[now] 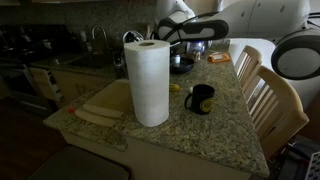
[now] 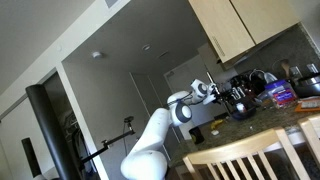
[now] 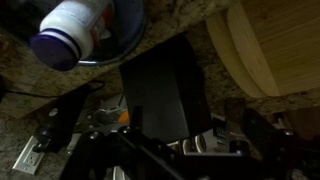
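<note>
My gripper is open, its two fingers wide apart at the left and right of the wrist view. Behind the gap between them shows a dark, box-like block (image 3: 158, 85); no contact with it is visible. A white bottle with a dark purple cap (image 3: 55, 48) lies in a round pan (image 3: 130, 30) at the upper left. In exterior view 1 the gripper (image 1: 172, 32) hangs over the back of the counter, near the black pan (image 1: 183, 66). Exterior view 2 has the arm reaching to the counter, the gripper (image 2: 212, 93) small and unclear.
A tall paper towel roll (image 1: 150, 85) and a black mug (image 1: 200, 99) stand on the granite counter (image 1: 185, 135). A cutting board (image 1: 110, 100) lies left of the roll. Wooden chairs (image 1: 270, 105) line the right side. A round wooden piece (image 3: 240, 45) shows in the wrist view.
</note>
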